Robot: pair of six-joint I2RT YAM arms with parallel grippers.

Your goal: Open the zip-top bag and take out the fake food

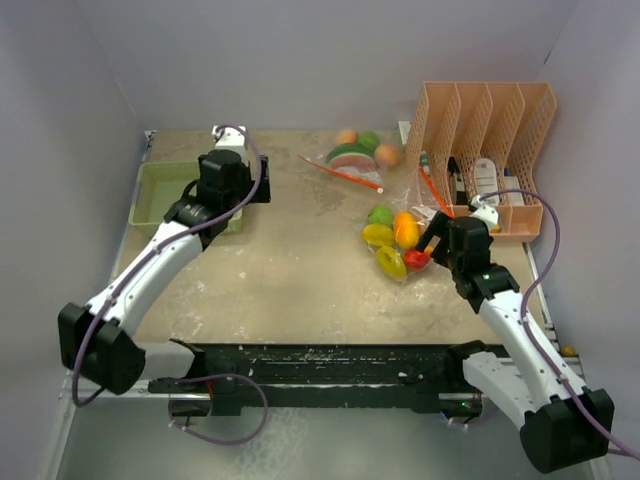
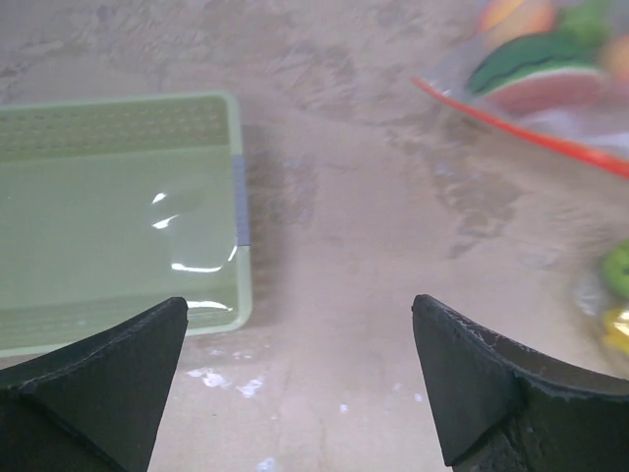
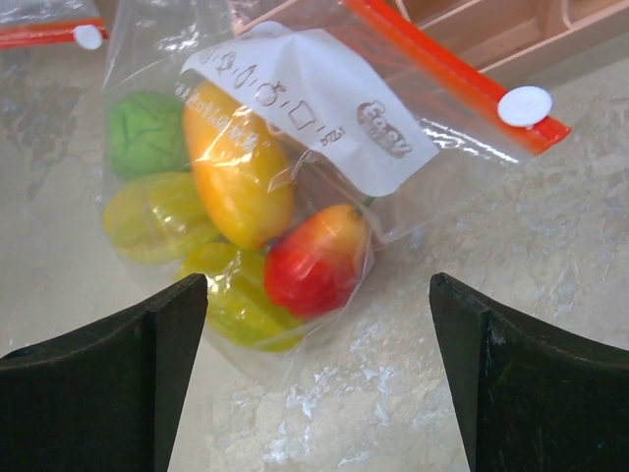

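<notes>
Two clear zip bags with red-orange sliders lie on the table. The nearer bag [image 3: 147, 265] is filled with several fake foods: a green one [image 3: 147, 133], an orange-yellow mango [image 3: 236, 162], a red pear-like fruit [image 3: 314, 261] and yellow ones [image 3: 236, 300]. Its red zip [image 3: 442, 64], with a white slider tab, runs across the upper right. Over this bag's lower end hangs my right gripper, open, its fingers apart. The farther bag [image 1: 352, 155] contains a watermelon slice and round fruit. My left gripper is open and empty above the table, right of the green bin [image 2: 118, 226].
An orange-tan divided rack [image 1: 480, 150] stands at the back right, with markers and other items inside; the nearer bag's zip end reaches its front edge. The green bin at the left is empty where visible. The table's middle [image 1: 290, 270] is bare.
</notes>
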